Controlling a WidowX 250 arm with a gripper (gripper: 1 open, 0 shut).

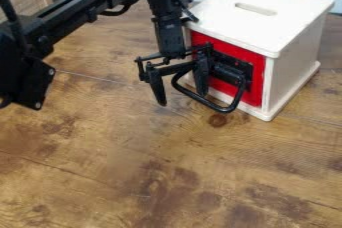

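A white wooden box (287, 67) with a slot in its top has a red front panel (250, 36) carrying a black latch mechanism (230, 70) and a black loop handle (211, 102). My black gripper (179, 86) hangs just in front of the panel, at the left of the handle, its fingers pointing down and apart. It is open, with the left end of the handle seen between its fingers. Whether it touches the handle cannot be told from this view.
The wooden floor (134, 172) is clear in front of the box and to the left. My arm reaches in from the upper left. A pale wall stands behind.
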